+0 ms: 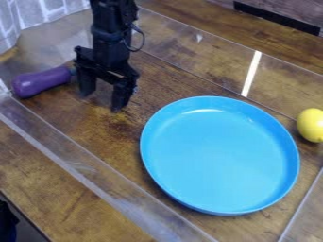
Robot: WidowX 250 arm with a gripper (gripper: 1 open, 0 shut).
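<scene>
My black gripper point(106, 77) is at the upper left, low over the dark wooden surface, its arm reaching down from the top. Its fingers are open. A purple eggplant-like object point(41, 82) lies just left of it. A large blue plate point(220, 151) fills the right middle, to the lower right of the gripper.
A yellow object point(311, 126) sits at the right edge, beside the plate. The wooden surface point(89, 170) is bare at the lower left and along the upper middle. Clear edging runs along the left and bottom.
</scene>
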